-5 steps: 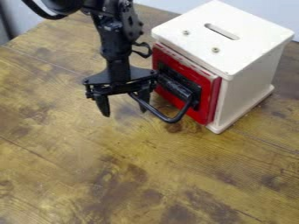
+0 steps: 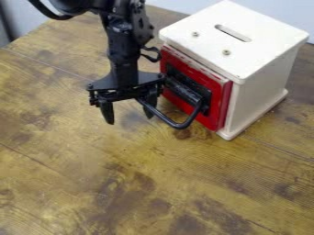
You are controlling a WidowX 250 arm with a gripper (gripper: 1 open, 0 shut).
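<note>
My black gripper (image 2: 128,108) hangs just in front of a white box (image 2: 252,69) with a red-framed front (image 2: 216,112) on the right side of the view. The fingers point down and stand apart, with nothing visible between them. A black bar handle (image 2: 178,123) sticks out from the dark middle of the red front, low and beside my right finger; whether they touch is hard to tell.
The wooden table (image 2: 86,174) is clear to the left and in front. The box has a slot and screws on top. A pale wall shows at the back corners.
Very little differs; the gripper has shifted very slightly against the box front over the last second.
</note>
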